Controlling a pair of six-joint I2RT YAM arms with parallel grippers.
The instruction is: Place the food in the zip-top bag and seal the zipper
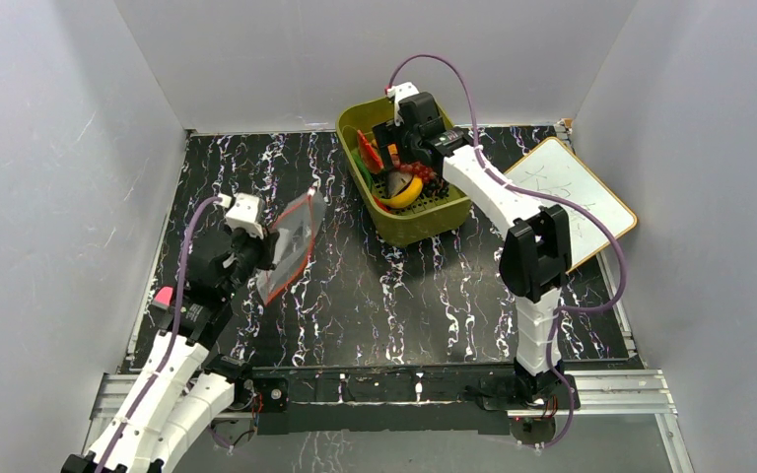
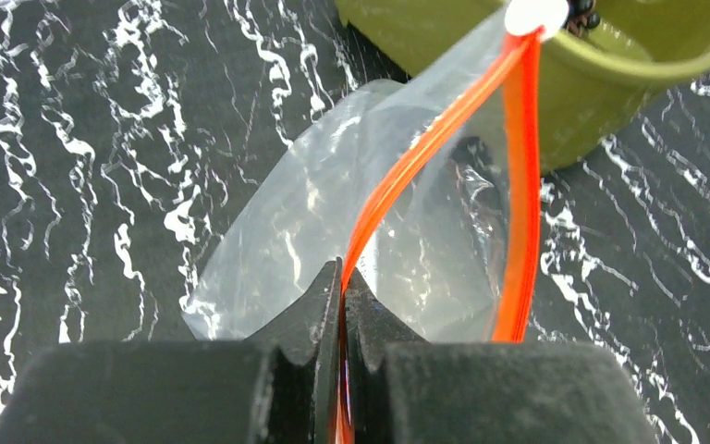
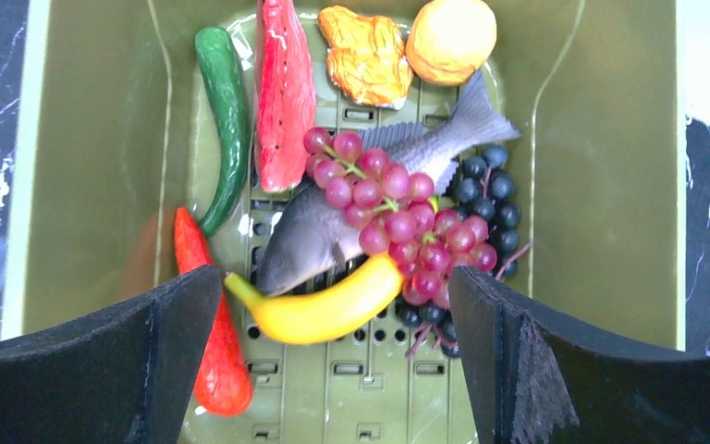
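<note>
My left gripper is shut on the red-edged rim of the clear zip top bag [image 2: 277,240], which hangs from it with its mouth part open. From the top view the bag [image 1: 301,241] is on the left side, above the dark marbled table. Over the green basket [image 1: 414,232] my right gripper stands open, with nothing between its fingers. Below it, in the right wrist view, lie a yellow banana [image 3: 333,310], red grapes [image 3: 379,199], a fish [image 3: 300,236], a cucumber [image 3: 226,120], a red chili [image 3: 217,342] and a watermelon slice [image 3: 284,102].
A golden-brown piece [image 3: 365,55], a round bun [image 3: 450,42] and dark grapes [image 3: 490,194] share the basket. The whiteboard [image 1: 572,202] lies at the right. The basket's walls surround the food; the table's middle is bare.
</note>
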